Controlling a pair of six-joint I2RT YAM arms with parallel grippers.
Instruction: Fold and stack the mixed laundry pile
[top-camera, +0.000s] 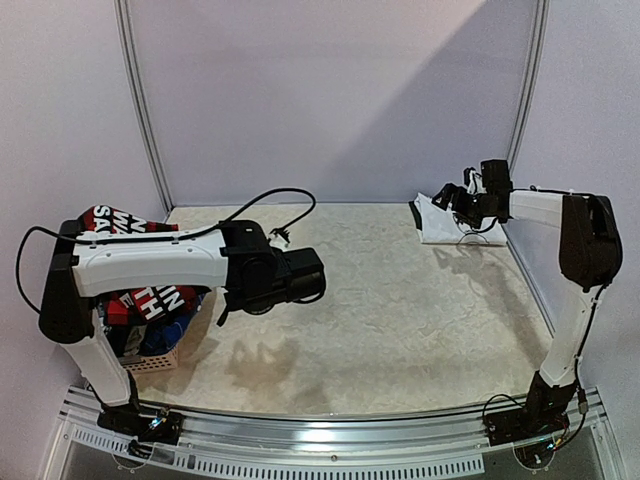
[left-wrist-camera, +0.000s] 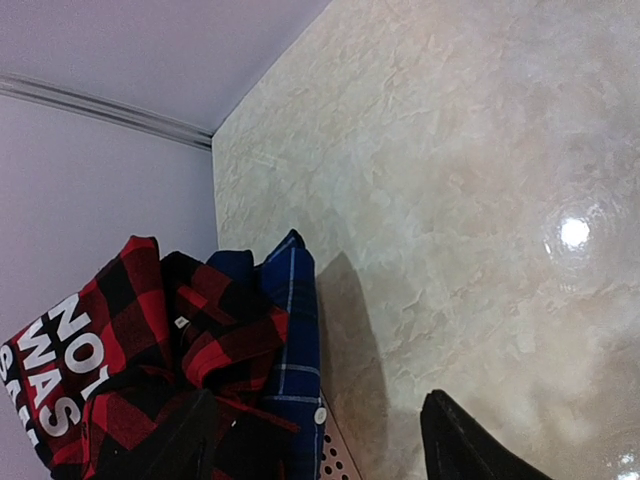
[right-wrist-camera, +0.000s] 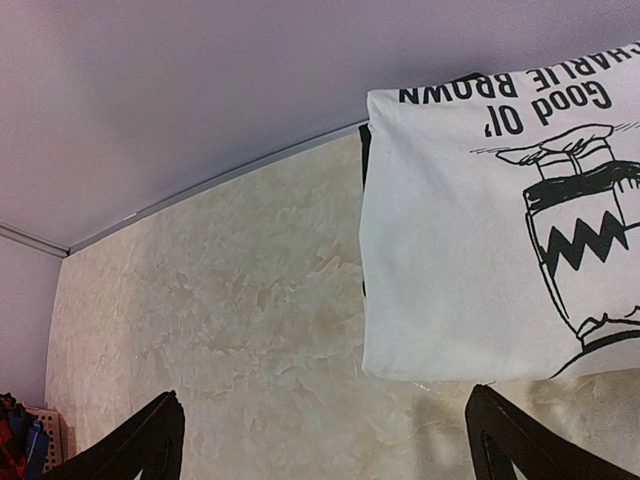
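A folded white shirt with black print (right-wrist-camera: 450, 240) lies flat at the far right corner, a dark edge showing under its left side. Above it hangs my right gripper, open and empty, its fingers apart. At the left, a heap of laundry fills a basket; a red-and-black checked garment with white letters (left-wrist-camera: 140, 330) tops it, beside a blue plaid piece (left-wrist-camera: 298, 330). My left gripper stands open over the table beside the heap, nothing between its fingers. In the top view the left arm covers part of the pile.
The laundry basket (top-camera: 155, 362) stands at the table's left edge, its rim mostly hidden by clothes. Bare table (top-camera: 400, 320) spreads across the middle and front. Walls close in the left, back and right sides.
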